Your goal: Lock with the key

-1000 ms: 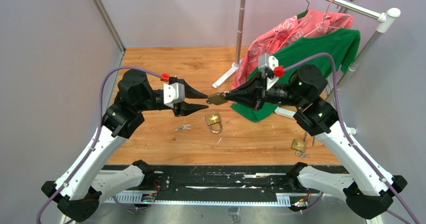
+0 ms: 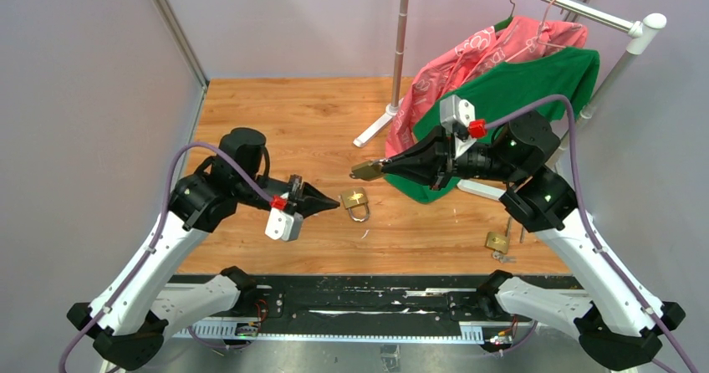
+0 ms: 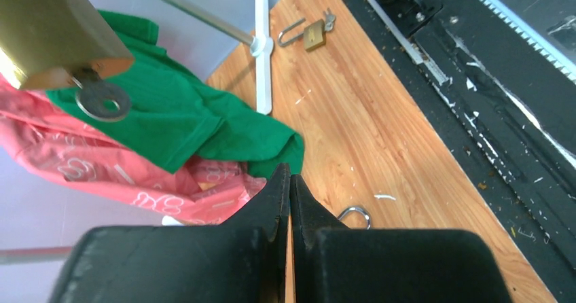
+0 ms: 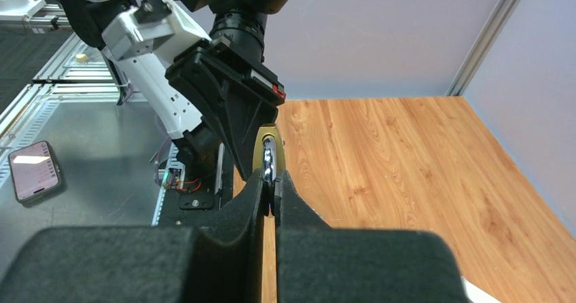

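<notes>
A brass padlock [image 2: 365, 171] [image 3: 64, 34] is held in the air by its shackle in my right gripper [image 2: 383, 164], which is shut on it. In the left wrist view a key [image 3: 102, 100] sits in the padlock's keyhole. My left gripper [image 2: 334, 204] is shut with nothing visible between its fingers, lower and left of the held padlock. A second brass padlock [image 2: 354, 201] lies on the wooden table just beside the left fingertips, its shackle [image 3: 354, 211] partly showing in the left wrist view.
Another padlock [image 2: 497, 243] with keys [image 2: 503, 258] lies at the front right. A rack [image 2: 398, 38] with a pink garment [image 2: 435, 80] and green cloth [image 2: 543, 80] fills the back right. The wooden table [image 2: 276, 105] is clear at the back left.
My left gripper has shut, moved down and tilted away from the held padlock. Its fingers missed the key in the padlock's keyhole and closed on nothing. The right gripper and padlock shifted slightly to the front and right.
</notes>
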